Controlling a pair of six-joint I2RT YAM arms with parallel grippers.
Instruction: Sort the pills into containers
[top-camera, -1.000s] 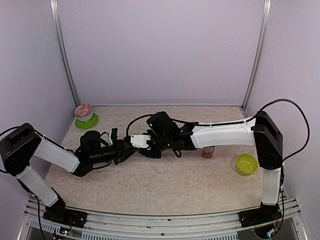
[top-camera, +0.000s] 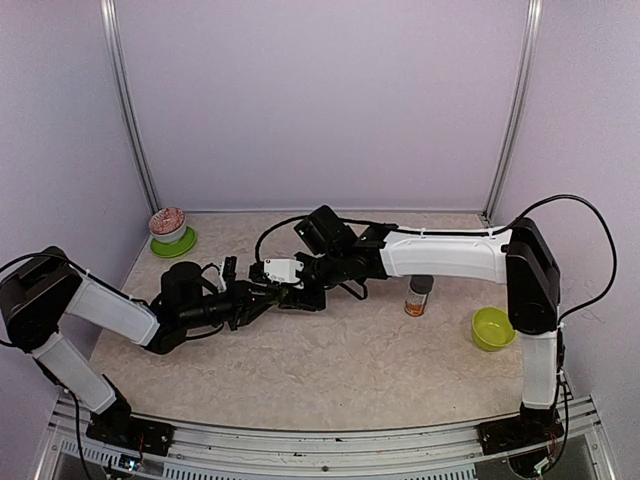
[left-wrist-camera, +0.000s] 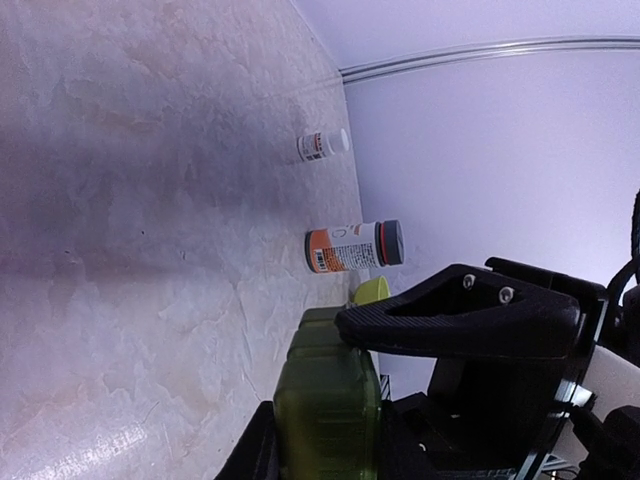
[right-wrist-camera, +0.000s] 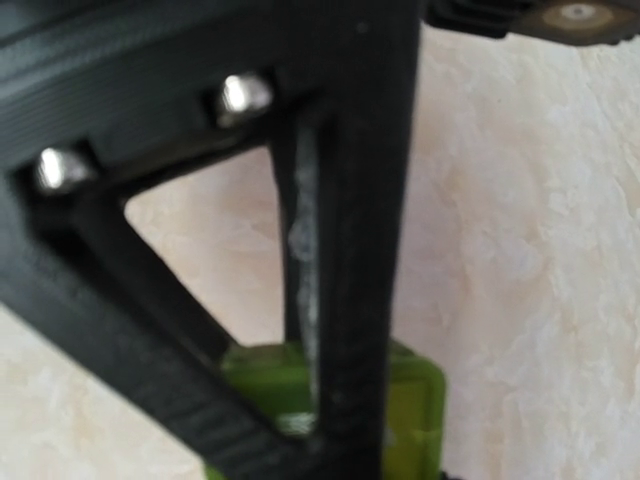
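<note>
A green translucent pill box (left-wrist-camera: 325, 405) stands between the black fingers of my left gripper, which is shut on it. In the left wrist view, a finger (left-wrist-camera: 460, 325) of my right gripper reaches in from the right, its tip at the box's upper end. The right wrist view shows this finger (right-wrist-camera: 355, 230) close up, crossing in front of the green box (right-wrist-camera: 415, 410). Whether the right fingers are apart is hard to see. From above, both grippers meet left of the table's middle, the right one (top-camera: 285, 290) largely covering the box. No loose pills can be made out.
An orange-and-white bottle with a dark cap (top-camera: 418, 296) stands right of centre. A smaller white-capped bottle (left-wrist-camera: 322, 145) shows in the left wrist view. A yellow-green bowl (top-camera: 493, 329) sits at right, a patterned bowl (top-camera: 167, 224) on a green plate (top-camera: 183, 248) at back left. The front table is clear.
The right arm has shifted slightly toward the back, uncovering more of the dark-capped bottle. My left arm has stayed in place.
</note>
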